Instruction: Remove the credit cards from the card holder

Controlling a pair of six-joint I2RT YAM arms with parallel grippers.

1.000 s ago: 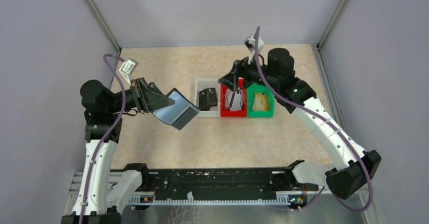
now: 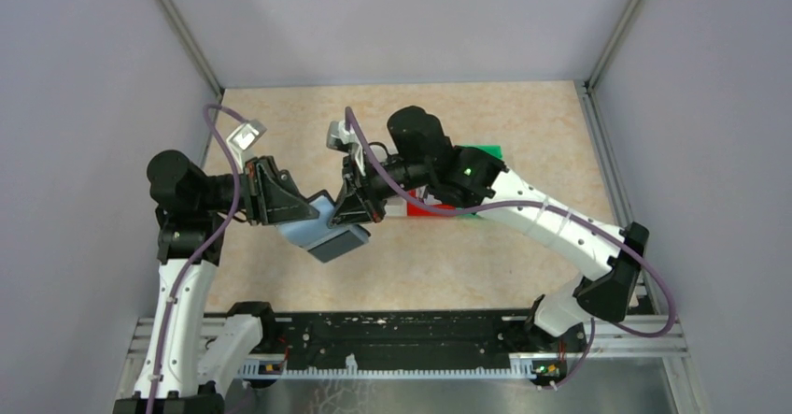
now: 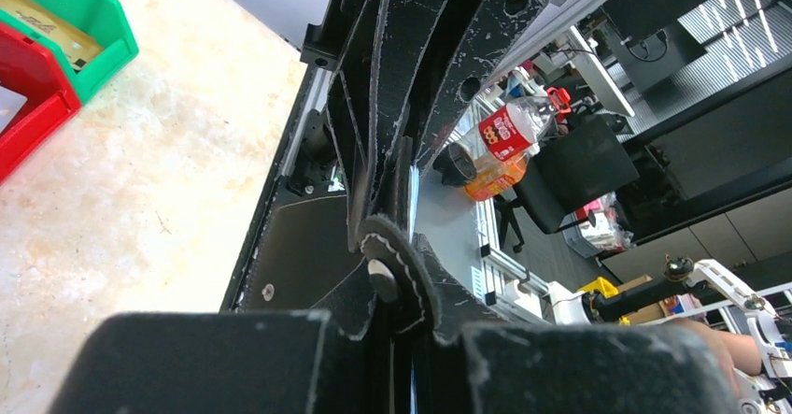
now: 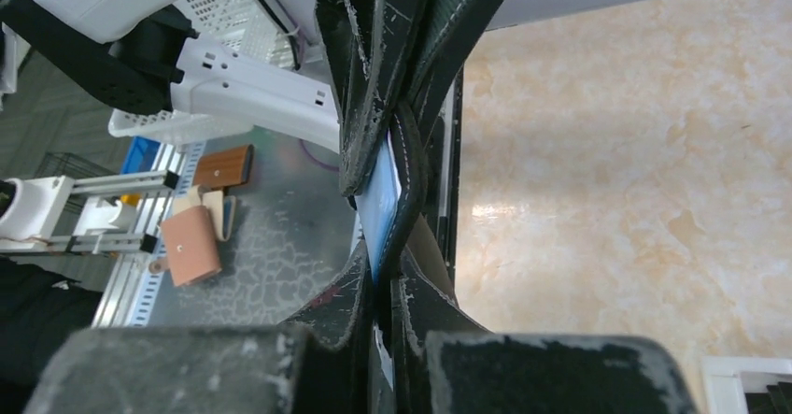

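Note:
An open card holder (image 2: pixel 318 236), dark with a light blue face, hangs between both grippers above the table. In the top view my left gripper (image 2: pixel 308 210) is at its left part and my right gripper (image 2: pixel 341 216) at its upper right. The right wrist view shows the holder's blue face (image 4: pixel 378 208) and stitched dark edge edge-on between the fingers. My right gripper looks shut on it. The left wrist view shows the holder's stitched leather (image 3: pixel 402 274) at the fingers; how far those fingers are apart is unclear. Single cards cannot be told apart.
A red bin (image 3: pixel 28 106) and green bin (image 3: pixel 103 59) sit at the table's back middle, partly hidden by my right arm in the top view, with a white bin (image 4: pixel 738 367) beside them. The front of the table (image 2: pixel 430 264) is clear.
My right gripper has swung left and toward the front from over the bins onto the card holder. The left gripper and holder have shifted slightly downward in the top view.

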